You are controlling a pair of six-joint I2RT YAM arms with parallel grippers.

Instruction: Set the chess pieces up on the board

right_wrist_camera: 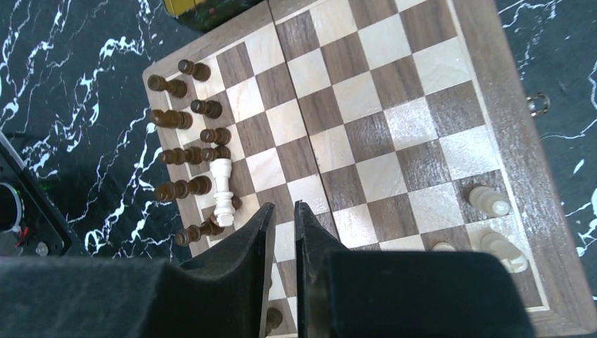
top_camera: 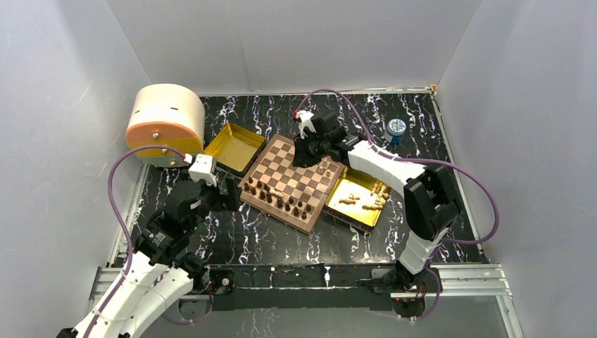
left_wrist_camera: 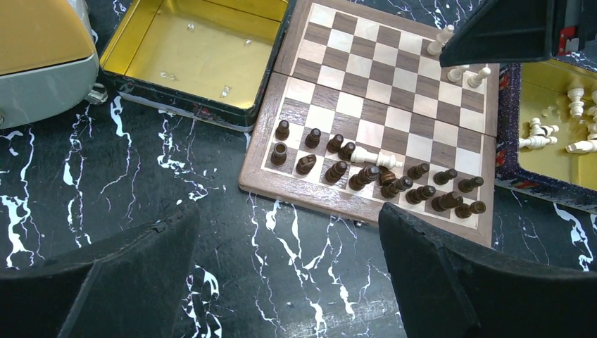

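The chessboard (top_camera: pixel 296 177) lies at an angle mid-table. Dark pieces (left_wrist_camera: pixel 362 176) stand in two rows along its near-left side, and a white piece (left_wrist_camera: pixel 376 158) lies on its side among them. Several white pieces (right_wrist_camera: pixel 489 201) stand at the opposite end. In the top view my right gripper (top_camera: pixel 301 156) is over the board's far right part; in the right wrist view its fingertips (right_wrist_camera: pixel 265 215) are slightly apart with nothing between them. Off the board's left corner, my left gripper (top_camera: pixel 231 194) stands open and empty, its fingers (left_wrist_camera: pixel 141 260) wide apart over bare table.
More white pieces (left_wrist_camera: pixel 538 134) lie in a gold tray (top_camera: pixel 352 217) right of the board. A second gold tray (top_camera: pixel 232 149) at left holds only small clear bits. Behind are a rounded cabinet (top_camera: pixel 165 116) and a blue tin (top_camera: pixel 396 129). Table in front is clear.
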